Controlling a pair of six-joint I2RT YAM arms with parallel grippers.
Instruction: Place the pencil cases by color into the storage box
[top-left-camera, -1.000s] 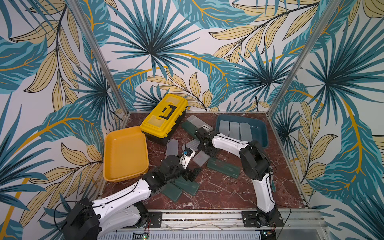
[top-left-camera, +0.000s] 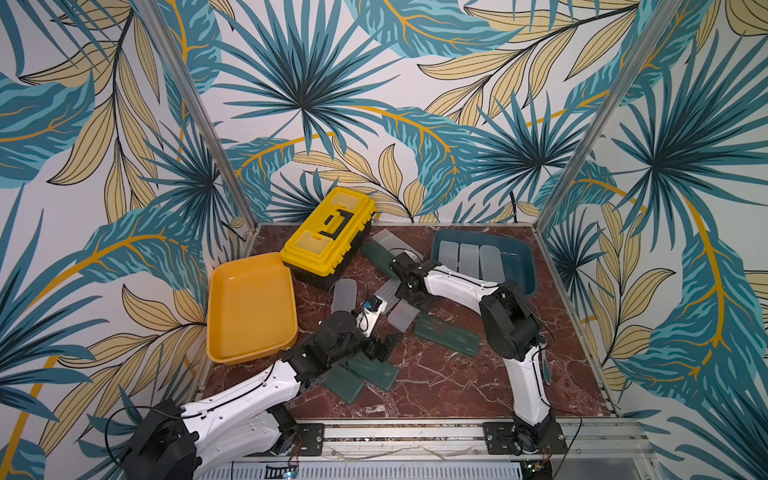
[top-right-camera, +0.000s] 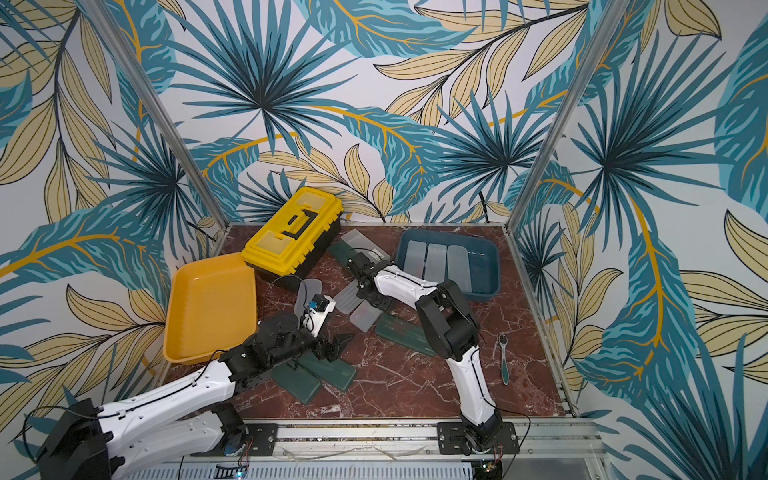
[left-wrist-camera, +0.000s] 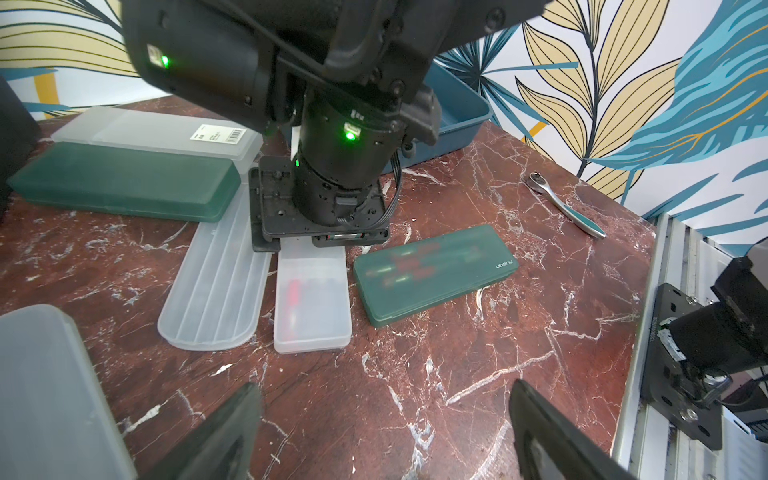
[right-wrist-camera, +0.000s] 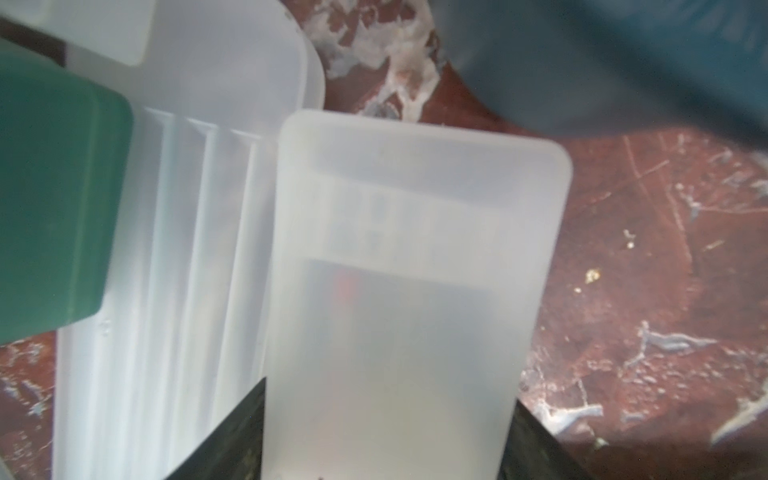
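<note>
In the right wrist view, a translucent white pencil case (right-wrist-camera: 408, 320) lies between the fingers of my right gripper, which reach its two sides; I cannot tell whether they grip it. My left gripper is open and empty above the table. A green case (left-wrist-camera: 436, 268) lies to the right of that white case, and a ribbed translucent one (left-wrist-camera: 216, 280) to its left. Another green case (left-wrist-camera: 128, 180) rests farther back. Two more green cases (top-left-camera: 373, 371) lie beneath the left arm. The blue box (top-left-camera: 518, 268) holds several white cases (top-left-camera: 469, 261).
An empty orange tray (top-left-camera: 252, 312) stands at the left, beside a black toolbox with a yellow lid (top-left-camera: 329, 232). Another white case (top-left-camera: 344, 296) lies close to the toolbox. A spoon-like tool (top-right-camera: 504, 360) lies at the right. The front right tabletop is clear.
My left gripper has shifted very slightly to the left. The right arm stays over the same white case, with hardly any visible movement.
</note>
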